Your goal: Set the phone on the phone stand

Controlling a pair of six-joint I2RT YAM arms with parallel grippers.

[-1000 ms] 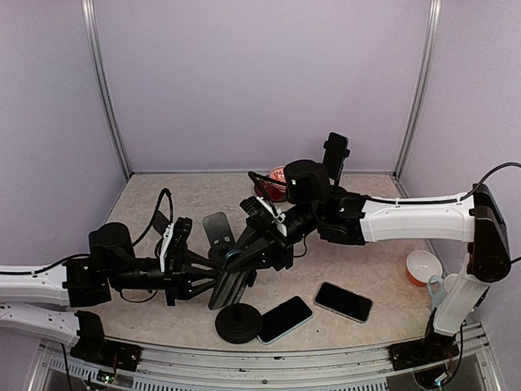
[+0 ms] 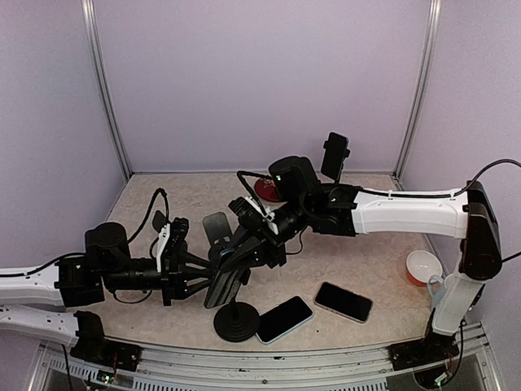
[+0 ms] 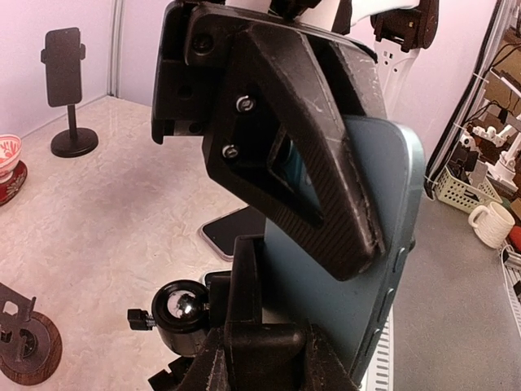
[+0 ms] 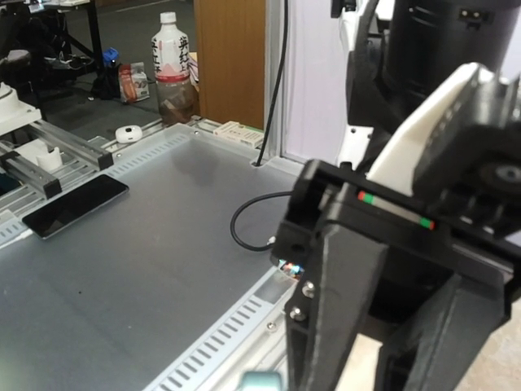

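A light-blue phone [image 3: 358,269] is held upright at the black stand [image 2: 236,330] in the front centre, its side edge facing the left wrist camera. My right gripper [image 2: 236,257] is shut on the phone from above. My left gripper [image 2: 203,277] reaches in from the left and is shut on the stand's holder, beside the ball joint [image 3: 183,305]. The contact points are partly hidden by the grippers. In the right wrist view only the phone's corner [image 4: 260,381] shows, low at the gripper.
Two phones [image 2: 284,319] [image 2: 343,301] lie flat to the right of the base. A bowl [image 2: 423,265] and mug stand at the right edge. Another stand [image 3: 65,73] and a red dish sit at the back.
My right gripper and arm have shifted slightly left and up, tilting the held phone a little. The left gripper has barely moved.
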